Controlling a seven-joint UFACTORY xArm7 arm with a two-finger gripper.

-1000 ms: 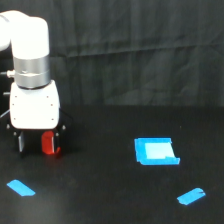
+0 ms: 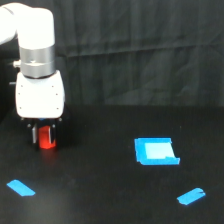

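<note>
At the left of the dark table is a small red object [image 2: 47, 139], partly hidden by the gripper. My white arm reaches down over it, and the gripper [image 2: 45, 130] has its dark fingers [image 2: 34, 131] close in on either side of the object. It looks shut on the red object. Whether the object's lower end touches the table is hard to tell.
A blue-edged square with a white middle [image 2: 157, 151] lies right of centre. Blue strips lie at the front left [image 2: 20, 188] and front right [image 2: 191, 196]. The table between is clear, with a dark curtain [image 2: 140, 55] behind.
The fingers, spread wide around the red object before, now stand much closer together. The arm has shifted slightly right, and the red object appears a little higher and further left.
</note>
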